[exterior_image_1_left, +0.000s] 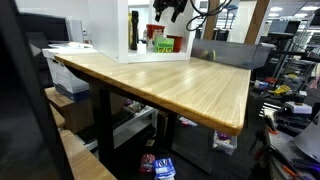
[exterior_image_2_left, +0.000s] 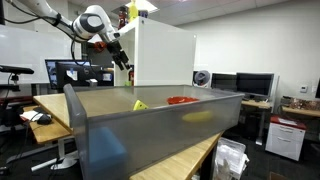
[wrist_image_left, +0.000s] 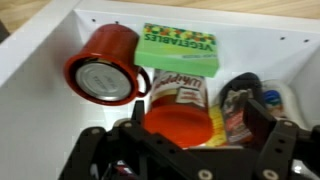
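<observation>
In the wrist view my gripper stands open above a white compartment, its black fingers at the lower left and lower right. Between them, from above, is a tub labelled “Whipped (wrist_image_left: 179, 90)” with an orange-red round end (wrist_image_left: 178, 122); I see no contact. A green Vegetables box (wrist_image_left: 177, 48) lies beyond it. On the left is a red mug (wrist_image_left: 98, 58), and to the right a dark, shoe-like item (wrist_image_left: 238, 95). Exterior view 1 has the gripper (exterior_image_1_left: 172, 14) high over the green box (exterior_image_1_left: 163, 46) and a red item (exterior_image_1_left: 178, 43).
White walls (exterior_image_1_left: 108, 30) rise around the compartment, close to the gripper. The wooden table (exterior_image_1_left: 180, 88) has a broad bare top. In exterior view 2 the arm (exterior_image_2_left: 98, 24) reaches in beside a tall white panel (exterior_image_2_left: 165, 52); a grey tray (exterior_image_2_left: 165, 135) fills the foreground.
</observation>
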